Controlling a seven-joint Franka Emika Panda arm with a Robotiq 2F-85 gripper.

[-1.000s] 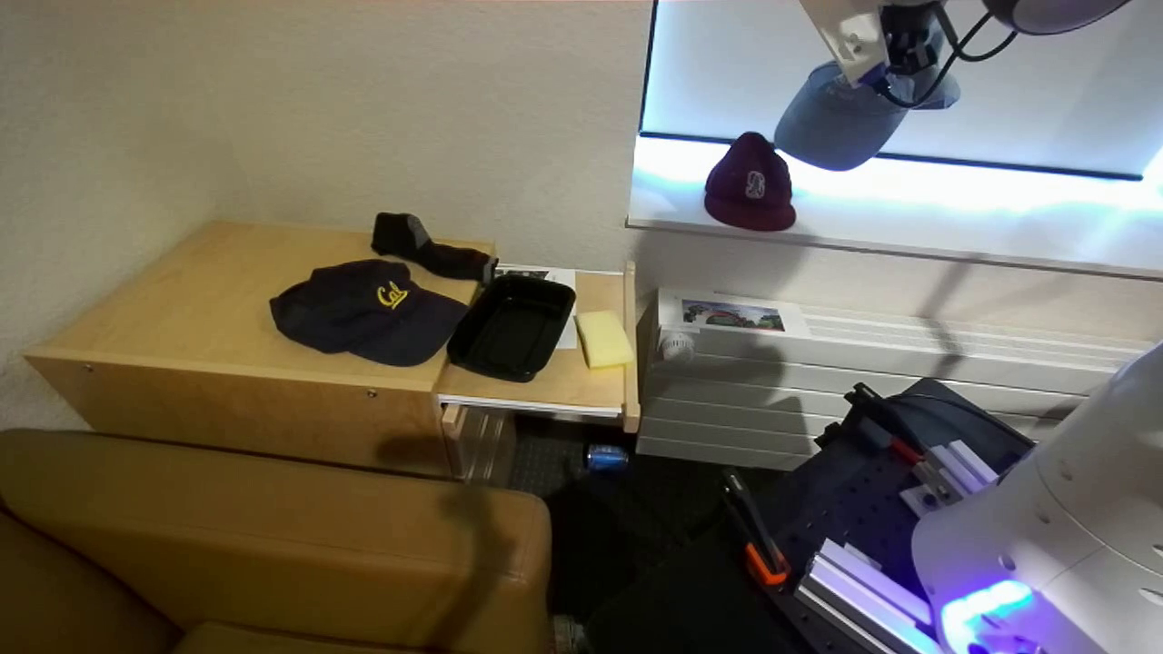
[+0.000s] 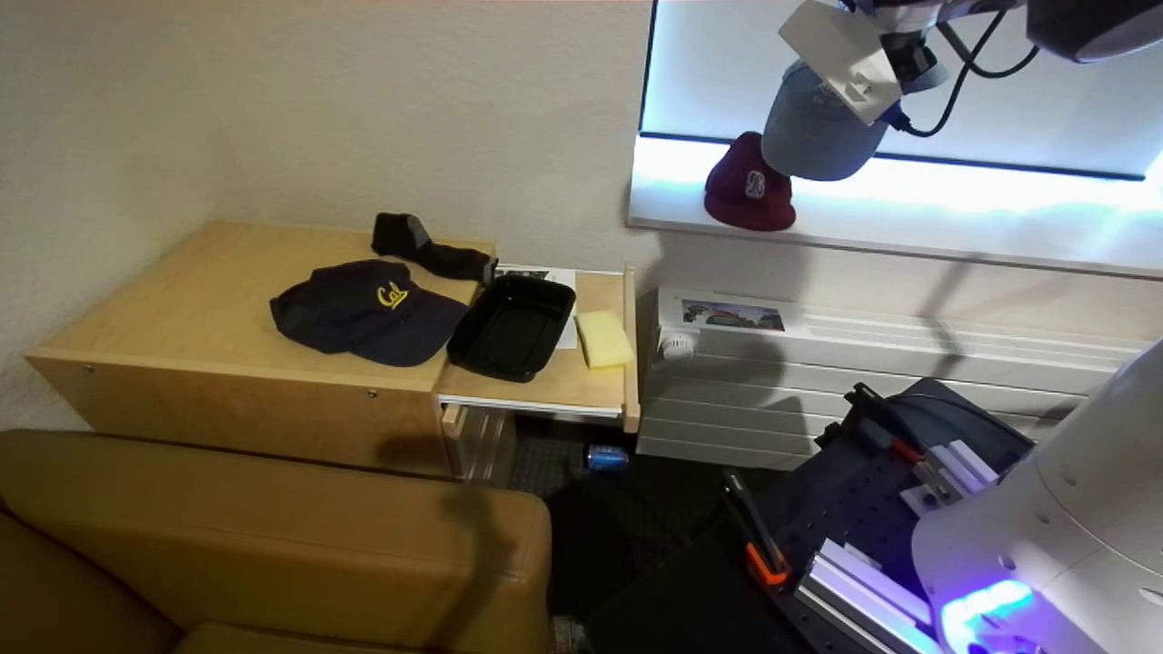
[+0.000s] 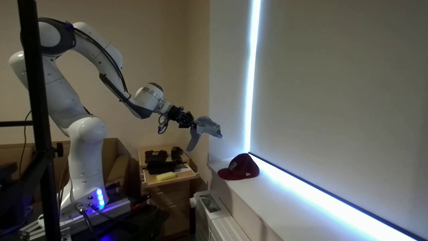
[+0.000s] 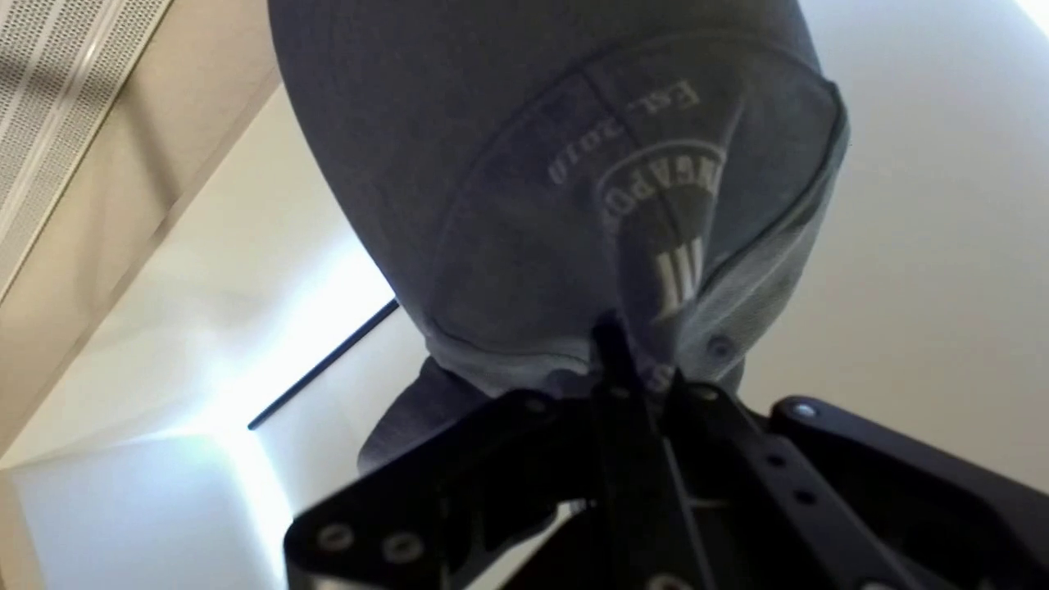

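Note:
A grey cap [image 3: 208, 126] hangs in the air from my gripper [image 3: 193, 124], which is shut on its fabric. In the wrist view the cap's front [image 4: 551, 197], with upside-down white lettering, fills the upper middle, and its cloth is pinched in a fold between the black fingers. Exterior view 1 has the grey cap [image 2: 823, 125] at the upper right, partly behind the white wrist housing. Below and beside it, the maroon cap [image 2: 752, 185] rests on the white windowsill [image 2: 938, 223]. From exterior view 2, the held cap is above and left of the maroon cap [image 3: 239, 166].
On the wooden cabinet [image 2: 164, 294] lie a navy cap [image 2: 371, 311] and a dark sock [image 2: 431, 251]. A black tray [image 2: 512, 327] and a yellow sponge [image 2: 604, 339] sit beside them. The sill right of the maroon cap is clear; a radiator [image 2: 720, 392] stands beneath.
My gripper and wrist have shifted slightly down in exterior view 1. The grey cap has turned and moved a little left with them; the other objects stay put.

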